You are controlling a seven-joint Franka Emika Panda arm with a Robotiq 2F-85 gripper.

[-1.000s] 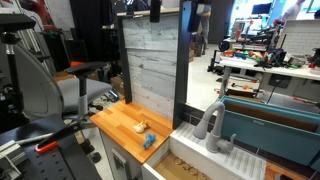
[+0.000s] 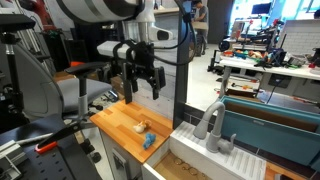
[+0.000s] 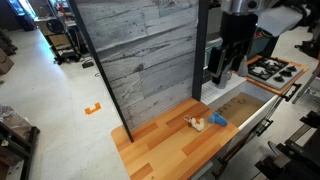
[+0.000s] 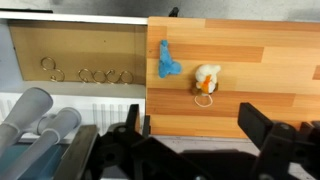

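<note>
A small blue toy (image 4: 168, 61) lies on the wooden counter (image 4: 280, 40), close to its edge by the drawer. Beside it is a small white and orange toy (image 4: 206, 74) with a thin ring attached. In exterior view 1 the blue toy (image 2: 149, 140) lies nearer the drawer than the white toy (image 2: 139, 126). My gripper (image 2: 144, 86) hangs above the counter, clear of both toys. Its dark fingers stand wide apart in the wrist view, with nothing held between them; the gripper has both toys ahead of its fingertips.
An open drawer (image 4: 90, 45) with several brass-coloured rings adjoins the counter. Grey faucets (image 2: 208, 122) rise beside it, in front of a white ribbed surface (image 2: 230, 160). A grey panel wall (image 3: 155, 60) borders the counter's back. Much of the wooden top is bare.
The arm has come down from near the top of exterior view 1 to lower over the counter, shifting somewhat left. Both toys have stayed in place.
</note>
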